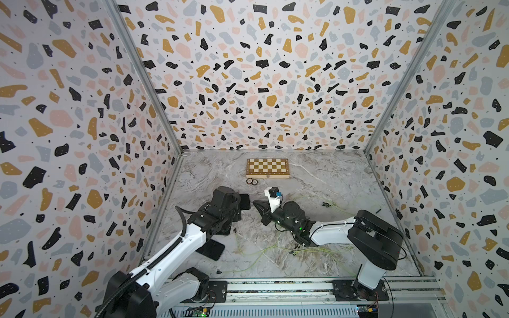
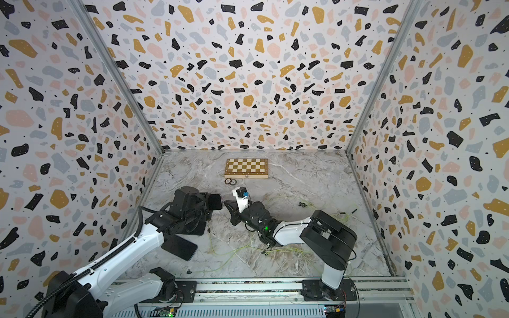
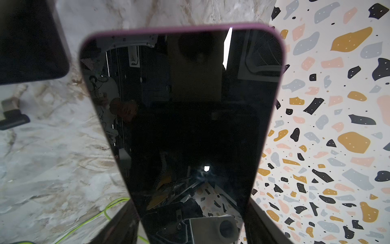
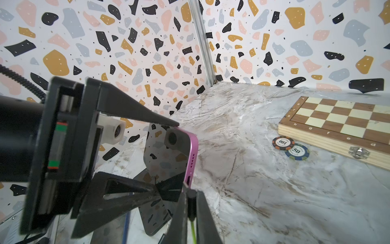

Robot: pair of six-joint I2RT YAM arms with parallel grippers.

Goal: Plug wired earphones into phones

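Note:
A pink-framed phone [image 3: 191,122] with a dark screen is raised off the table, and my left gripper is shut on it across its width. Seen from my right wrist, the phone's pink edge [image 4: 191,158] stands nearly upright. My right gripper is shut on a black earphone plug [image 4: 191,199] whose yellow-green cable [image 4: 193,231] hangs below. The plug's tip points up at the lower end of the pink edge, close to a dark opening; whether it touches or has entered cannot be told.
Dark phones lie flat at the left of the table, one near the front [image 1: 212,249]. Yellow-green cable [image 1: 259,254] trails across the front. Farther back are a chessboard box [image 1: 267,168] and two poker chips [image 4: 290,147]. Open table lies at the back right.

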